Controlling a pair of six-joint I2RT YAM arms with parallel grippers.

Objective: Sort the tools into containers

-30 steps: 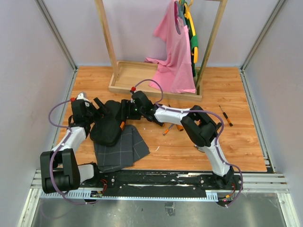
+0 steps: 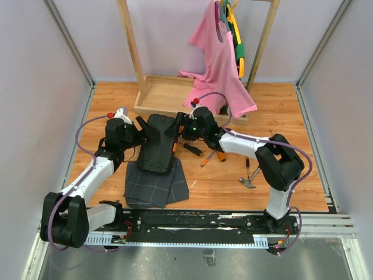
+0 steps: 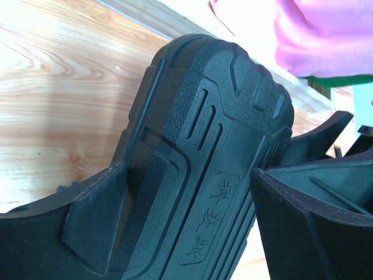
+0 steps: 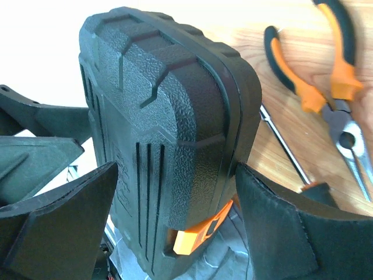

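A black plastic tool case (image 2: 156, 146) with an orange latch (image 4: 201, 227) is between my two grippers, over dark cloth pads (image 2: 154, 189). My left gripper (image 2: 141, 127) is at its left upper part, open, with the case between its fingers in the left wrist view. My right gripper (image 2: 179, 125) is at its right side; in the right wrist view the case fills the space between its fingers. Pliers with orange-black handles (image 4: 341, 76), a screwdriver shaft (image 4: 280, 140) and a hammer (image 2: 247, 182) lie on the wooden table to the right.
A wooden rack base (image 2: 157, 96) with a pink shirt (image 2: 218, 81) on hangers stands at the back. The table's front right is mostly clear, apart from scattered tools.
Both arms and the case have moved to the right over the last second, and the case is more upright in the top view.
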